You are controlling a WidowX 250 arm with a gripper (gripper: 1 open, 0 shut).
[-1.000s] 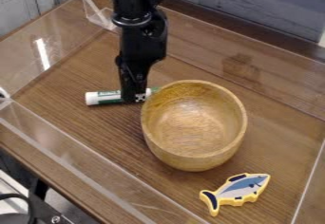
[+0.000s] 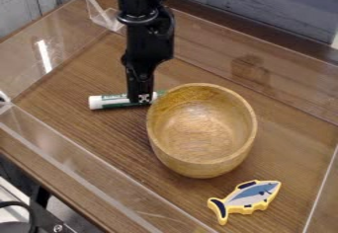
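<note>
The black gripper (image 2: 145,91) hangs from the arm at top centre, its fingertips low over the right end of a white and green tube (image 2: 114,102) that lies on the wooden table. Whether the fingers are open or touch the tube is too small to tell. A round wooden bowl (image 2: 201,128) stands just right of the tube and gripper.
A yellow-edged blue and white fish toy (image 2: 244,199) lies at the front right. Bare tabletop (image 2: 79,148) spreads to the left and behind the bowl at right. Raised edges border the table at the back, and a black cable lies at the lower left.
The gripper appears to have shifted very slightly; the tube, bowl and fish look unmoved.
</note>
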